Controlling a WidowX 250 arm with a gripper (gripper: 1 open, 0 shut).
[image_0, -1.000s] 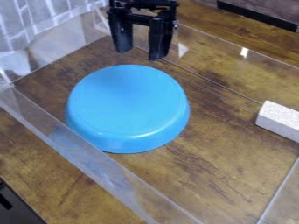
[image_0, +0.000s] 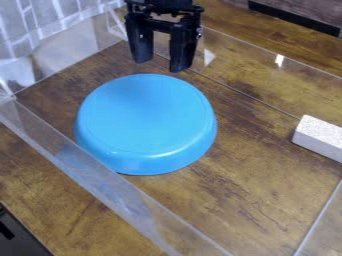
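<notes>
My black gripper (image_0: 162, 55) hangs at the top centre of the camera view, just behind a blue round dish (image_0: 146, 120), with its two fingers apart and nothing visible between them. The blue dish lies on the wooden floor in the middle, its smooth, flat surface facing up, with no object on it.
A white block (image_0: 319, 136) lies at the right edge. Clear plastic walls border the wooden floor (image_0: 221, 200), one running diagonally along the lower left. White crumpled material (image_0: 40, 35) is at the upper left. The floor right of and below the dish is clear.
</notes>
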